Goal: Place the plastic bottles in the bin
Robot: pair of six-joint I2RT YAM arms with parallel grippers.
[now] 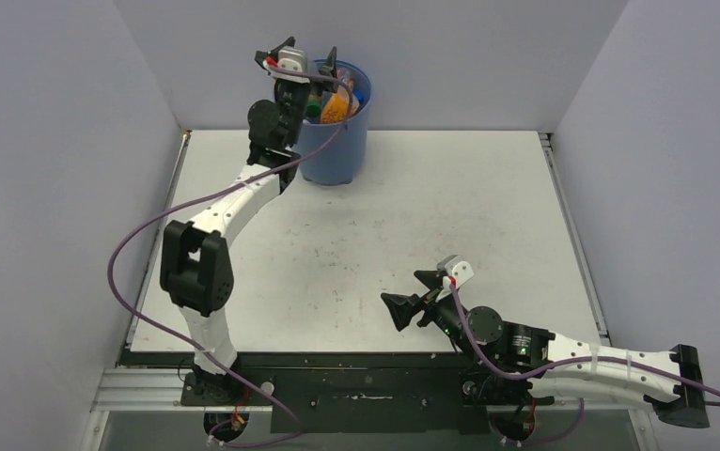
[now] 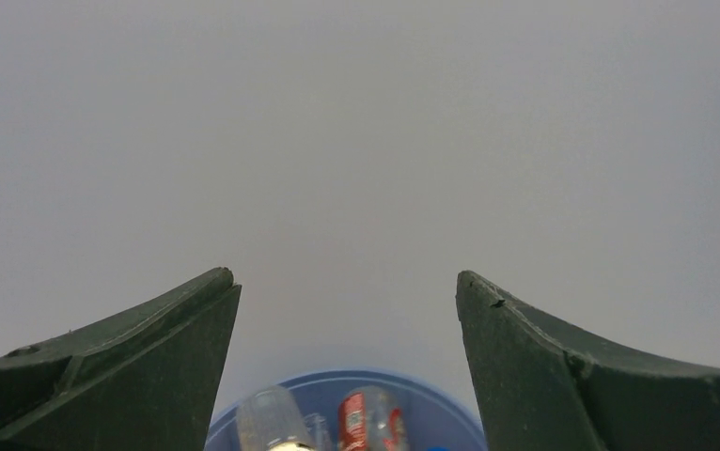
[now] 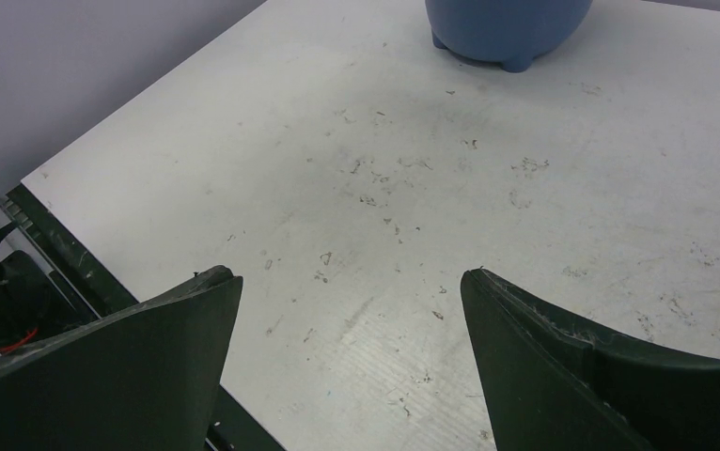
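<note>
My left gripper is raised over the back-left side of the blue bin point(image 1: 333, 155), its fingers apart with nothing between them. Inside the bin are several bottles, among them an orange one point(image 1: 336, 105), a green item point(image 1: 313, 108), a red-labelled one point(image 2: 372, 418) and a pale one point(image 2: 270, 418). My right gripper stands open above the front right of the table, empty; in its view the bin's base point(image 3: 509, 33) shows at the top.
The white table point(image 1: 366, 244) is bare apart from the bin at its back edge, with marks on its surface. Grey walls enclose it at the back and sides. A purple cable runs along each arm.
</note>
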